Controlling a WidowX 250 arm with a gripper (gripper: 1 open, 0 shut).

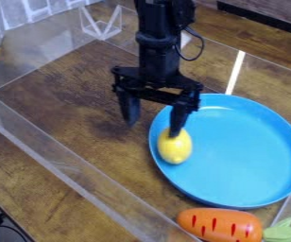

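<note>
The black gripper (156, 111) hangs open in the middle of the camera view, its fingers pointing down just above and to the left of a yellow object (175, 147), which looks egg-shaped. The yellow object lies inside the left edge of a blue plate (243, 156). An orange carrot (219, 223) with red marks and a green top lies at the bottom right, below the plate.
The dark wooden surface (59, 104) is clear to the left of the gripper. A transparent edge runs diagonally along the lower left, and more clear edging stands at the top left.
</note>
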